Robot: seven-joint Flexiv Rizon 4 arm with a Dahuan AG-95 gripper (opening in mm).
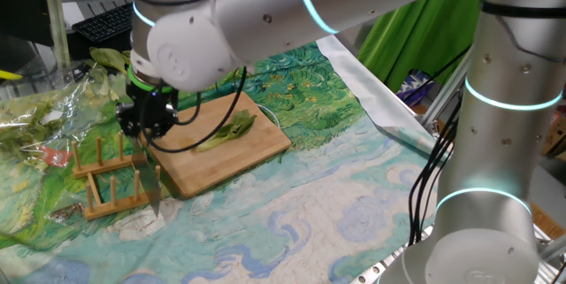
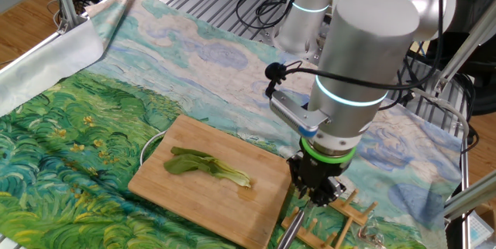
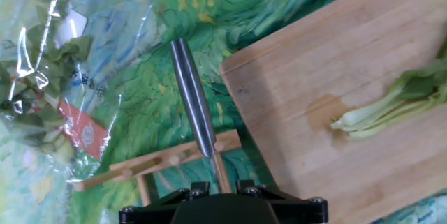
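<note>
A knife with a metal handle (image 3: 192, 95) stands in a wooden rack (image 3: 167, 158), its broad blade (image 1: 150, 182) reaching down among the pegs in exterior view 1. My gripper (image 1: 146, 126) is low over the rack, at the upper part of the knife. From the other side, exterior view 2 has the gripper (image 2: 318, 191) close by the knife handle (image 2: 291, 227). The black gripper parts fill the bottom edge of the wrist view, where the knife runs down to them. Whether the fingers touch the knife is hidden, and so is their opening.
Beside the rack lies a wooden cutting board (image 1: 203, 173) with a leafy green vegetable (image 2: 205, 164) on it. A clear plastic bag of greens (image 3: 52, 105) lies on the rack's other side. Patterned cloth toward my base is clear.
</note>
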